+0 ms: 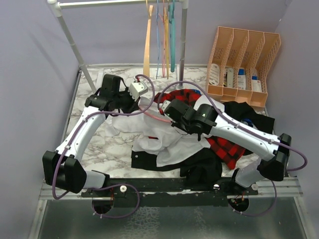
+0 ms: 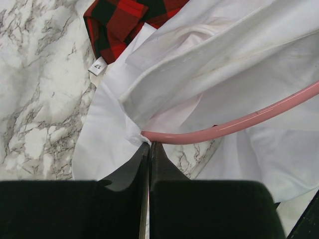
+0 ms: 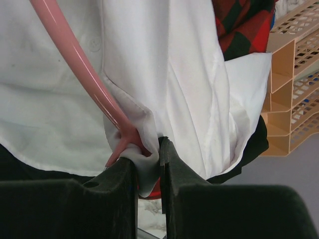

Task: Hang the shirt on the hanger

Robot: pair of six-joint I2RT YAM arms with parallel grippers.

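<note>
A pink hanger [image 1: 155, 117] is held aloft between my two grippers, partly inside the white shirt [image 1: 164, 144] bunched on the table. The shut fingertips of my left gripper pinch a thin edge of the white shirt [image 2: 112, 134], right at the end of the pink hanger [image 2: 219, 130]. In the right wrist view, my right gripper is shut around folded shirt cloth [image 3: 144, 117] and the hanger's forked part [image 3: 127, 134]. Cloth covers much of that grasp. Shirt fabric hides the hanger's other arm.
A metal rack with other hangers [image 1: 148, 45] stands at the back. Red-checked cloth [image 1: 224, 150] and black cloth [image 1: 199, 167] lie under and around the shirt. A beige divided bin [image 1: 249, 35] is at the back right. Bare marble tabletop [image 1: 97, 149] shows at the left.
</note>
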